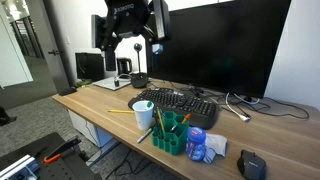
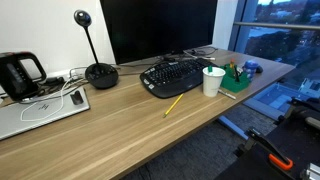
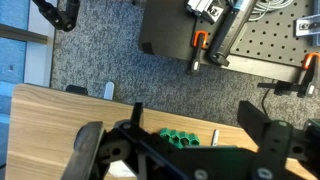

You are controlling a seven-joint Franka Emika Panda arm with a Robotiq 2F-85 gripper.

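Observation:
My gripper [image 1: 128, 38] hangs high in exterior view 1, above the desk's front side, open with nothing between its fingers. In the wrist view the open gripper has its two dark fingers spread wide over the desk's wooden front edge. A green holder [image 1: 168, 138] with several pens in it stands near the desk's front edge; its top shows as a green patch [image 3: 180, 137] between the fingers. Beside the holder is a white cup [image 2: 212, 82] with something green inside. A yellow pencil [image 2: 173, 105] lies on the bare wood. The gripper is out of exterior view 2.
A blue round object [image 1: 196, 143] and a white cloth [image 1: 215, 145] sit by the holder, with a black mouse [image 1: 252, 165] further right. The keyboard [image 2: 180, 75] and monitor [image 1: 220, 45] stand behind. Open wood lies at the desk's left [image 2: 90, 140].

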